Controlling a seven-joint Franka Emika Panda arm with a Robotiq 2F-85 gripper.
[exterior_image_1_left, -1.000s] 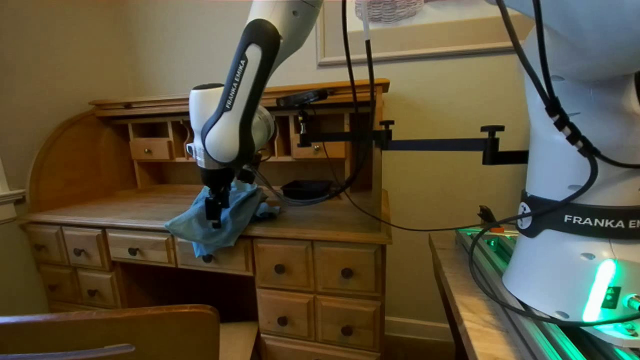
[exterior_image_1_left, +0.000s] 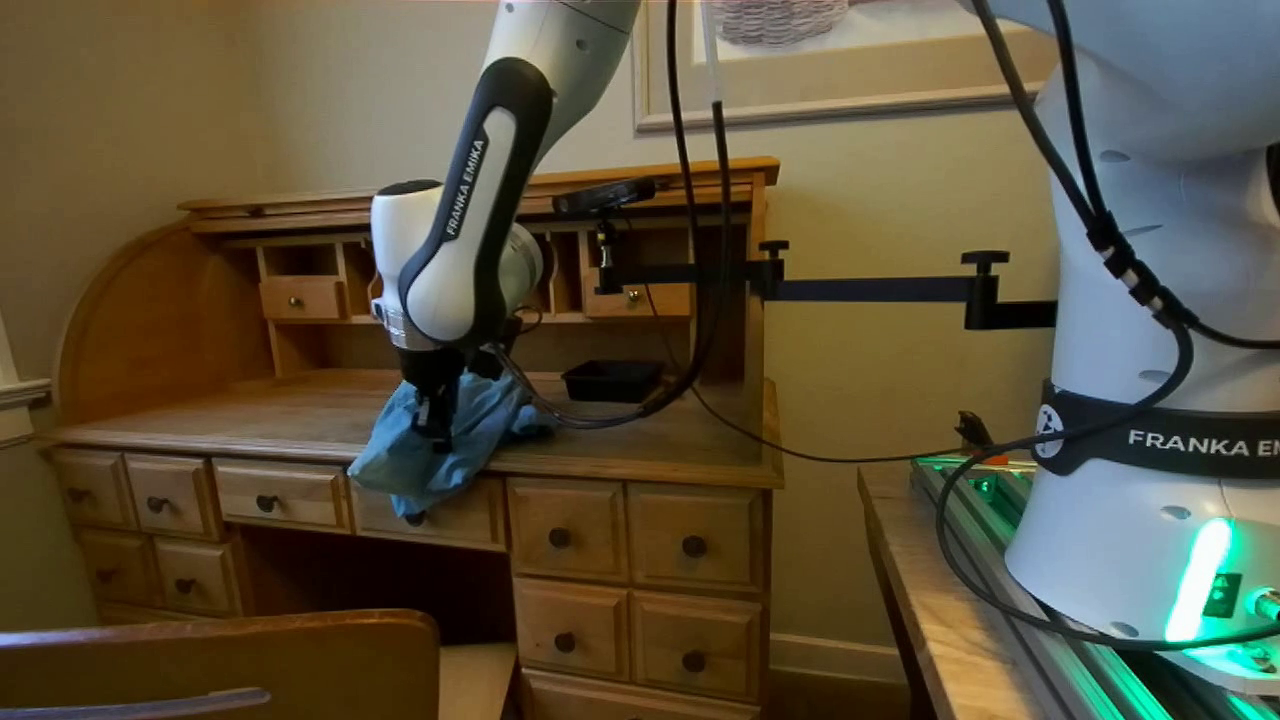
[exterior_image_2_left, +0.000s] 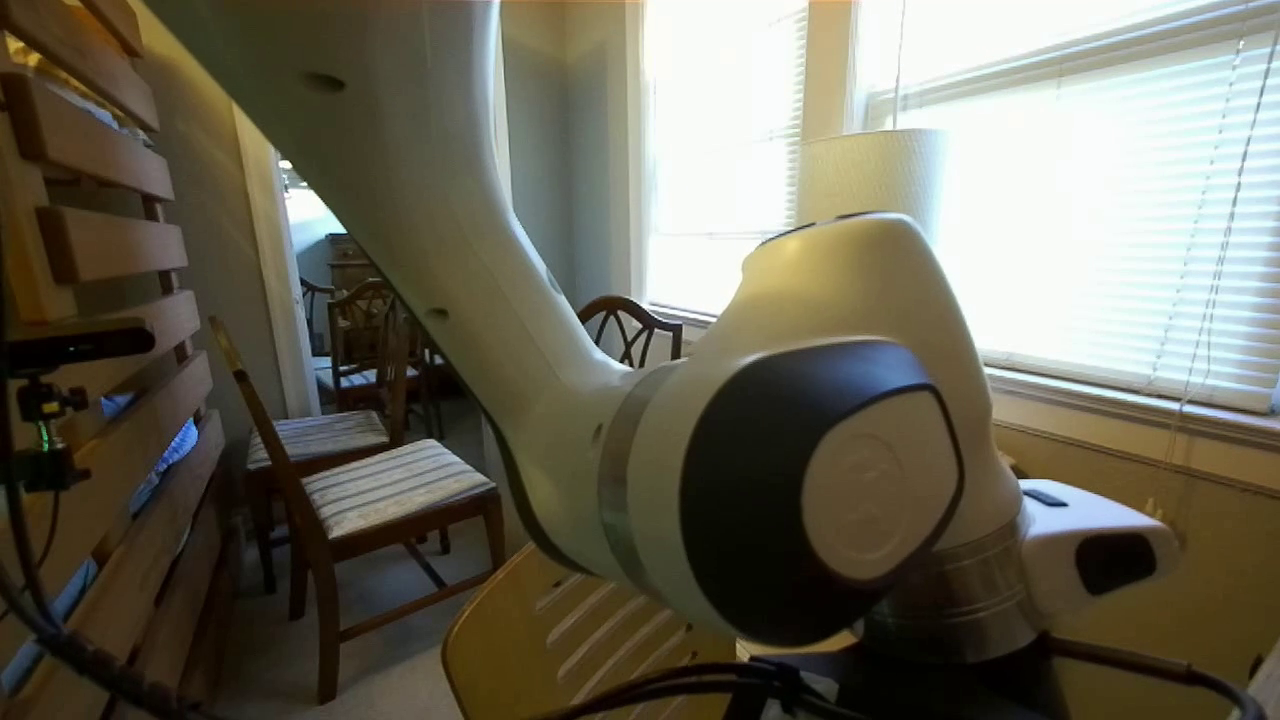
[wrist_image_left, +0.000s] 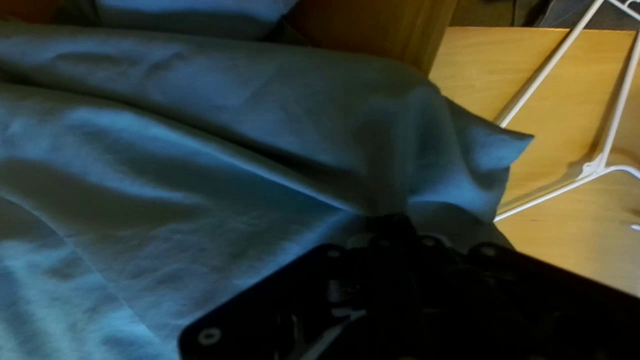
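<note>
A blue cloth (exterior_image_1_left: 402, 438) lies bunched over the front edge of the desk, part of it hanging in front of a drawer. My gripper (exterior_image_1_left: 435, 434) points down at it, its fingers against the fabric. Up close in the wrist view, the cloth (wrist_image_left: 180, 180) fills the left and middle, with folds running into the fingertips. There the gripper is shut on a pinch of the cloth. The fabric between the fingers is mostly hidden by their dark shapes. Exterior view 2 shows only the arm, not the gripper or cloth.
A white hanger (wrist_image_left: 600, 162) lies on a pale wooden surface beside the cloth. On the desktop (exterior_image_1_left: 276, 414) a black tray (exterior_image_1_left: 613, 380) stands right of the cloth. A wooden chair back (exterior_image_1_left: 228, 660) rises in front of the desk. Cables loop beside the arm.
The arm has barely moved.
</note>
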